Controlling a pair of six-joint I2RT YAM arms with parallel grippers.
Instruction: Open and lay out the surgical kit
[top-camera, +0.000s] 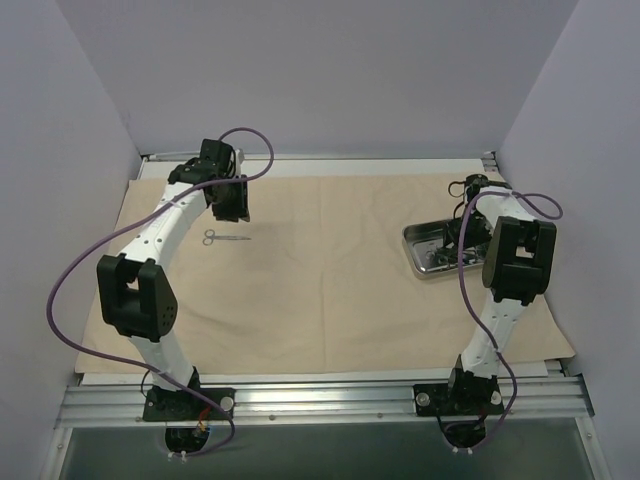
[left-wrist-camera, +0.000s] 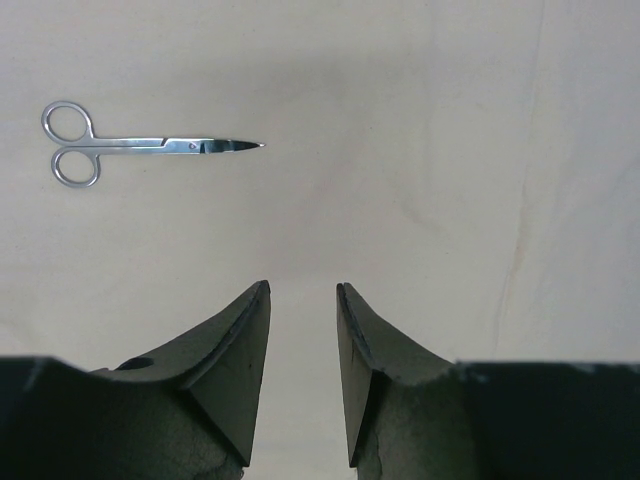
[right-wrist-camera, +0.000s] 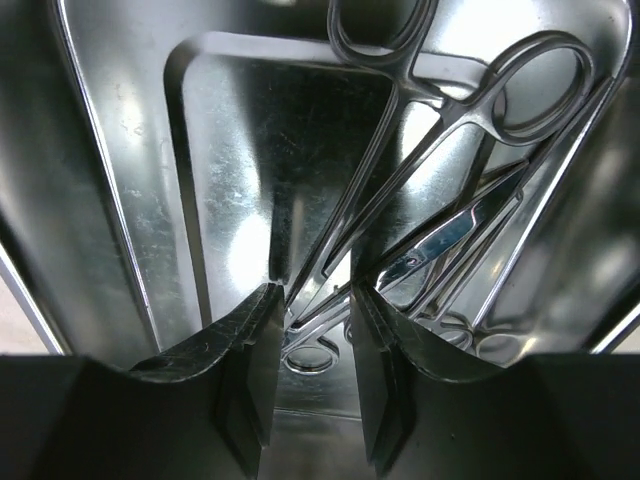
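Note:
Scissors lie alone on the beige cloth at the left, also in the left wrist view. Just beyond them hangs my left gripper, open and empty. At the right, the steel tray holds several instruments, among them ringed forceps and straight-bladed tools piled together. My right gripper is down inside the tray, fingertips part open around or just over the shanks near the pile's lower end; whether they touch cannot be told.
The beige cloth is clear across the middle and front. Grey walls flank both sides, and the tray sits near the right one.

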